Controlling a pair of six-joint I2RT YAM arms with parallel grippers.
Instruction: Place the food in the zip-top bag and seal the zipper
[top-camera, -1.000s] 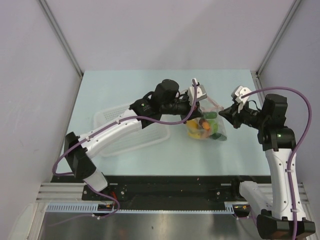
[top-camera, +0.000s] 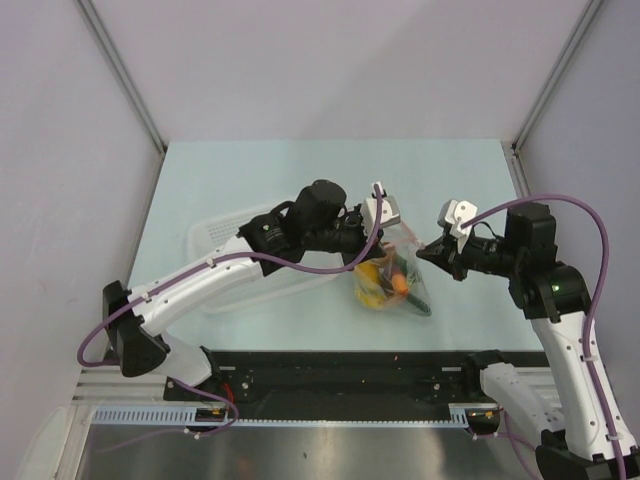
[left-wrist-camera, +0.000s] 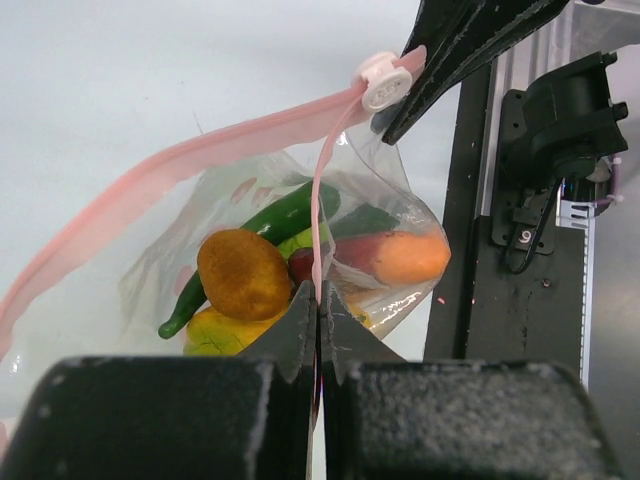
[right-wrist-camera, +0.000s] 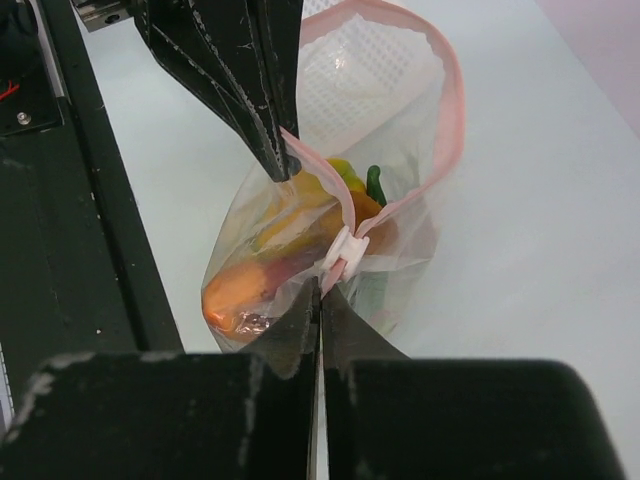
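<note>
The clear zip bag (top-camera: 393, 293) hangs between my grippers, holding a cucumber (left-wrist-camera: 270, 215), a brown potato-like item (left-wrist-camera: 242, 270), yellow food (left-wrist-camera: 215, 335) and an orange-red item (left-wrist-camera: 405, 255). My left gripper is shut on the pink zipper edge. My right gripper is shut on the zipper's end beside the white slider (right-wrist-camera: 345, 250). The bag's mouth gapes away from the slider, with the food low inside.
A white basket (top-camera: 215, 240) lies on the left of the pale mat (top-camera: 240, 170), partly under my left arm. The mat's back is clear; its dark front edge (top-camera: 330, 365) lies below the bag.
Both arms have moved left and toward the front over the last second, carrying the bag with them.
</note>
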